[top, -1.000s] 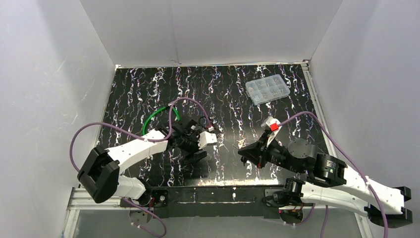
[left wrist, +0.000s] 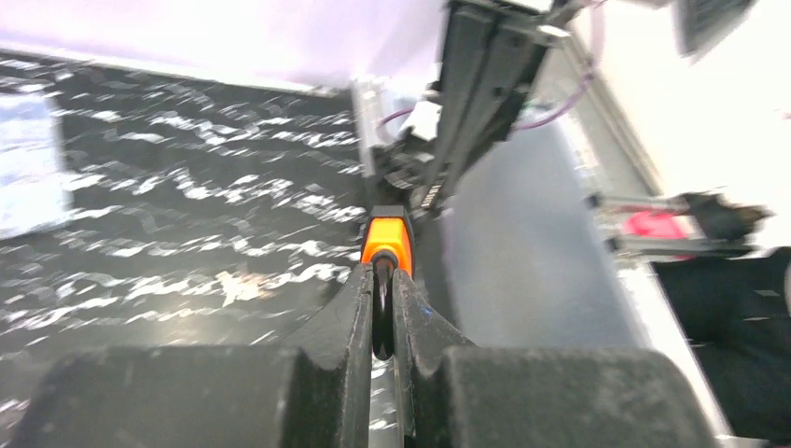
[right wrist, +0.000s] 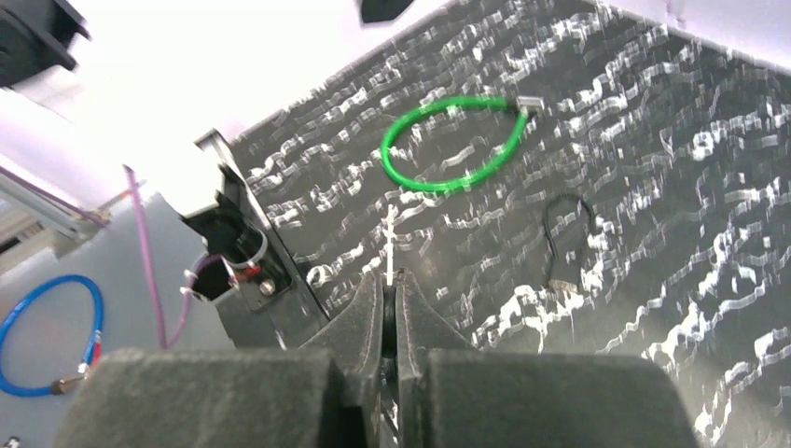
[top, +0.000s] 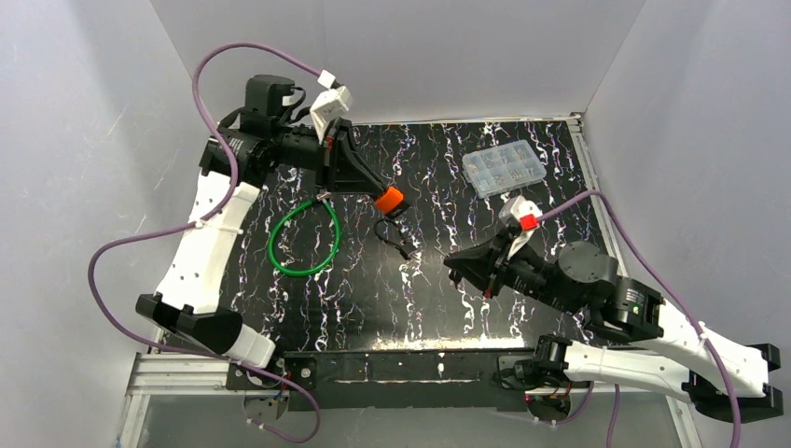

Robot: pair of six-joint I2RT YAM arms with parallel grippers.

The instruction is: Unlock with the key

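An orange-and-black padlock (top: 388, 199) hangs in my left gripper (top: 377, 187), raised over the table in the top view. In the left wrist view, its black loop (left wrist: 382, 313) sits between the shut fingers and the orange body (left wrist: 388, 241) points away from them. My right gripper (top: 451, 264) is shut on a thin pale key (right wrist: 390, 238), whose shaft sticks straight out past the fingertips in the right wrist view. The key is well apart from the padlock. Its grip end is mostly hidden by the fingers, and the keyhole cannot be made out.
A green cable loop (top: 271, 250) lies on the left of the black marbled table. Between the arms lies a small black cord loop (top: 381, 232). A clear divided box (top: 504, 169) stands at the back right. The front middle is clear.
My left arm has swung from low over the front-left table up and towards the back, carrying the orange padlock. The right gripper has shifted only slightly.
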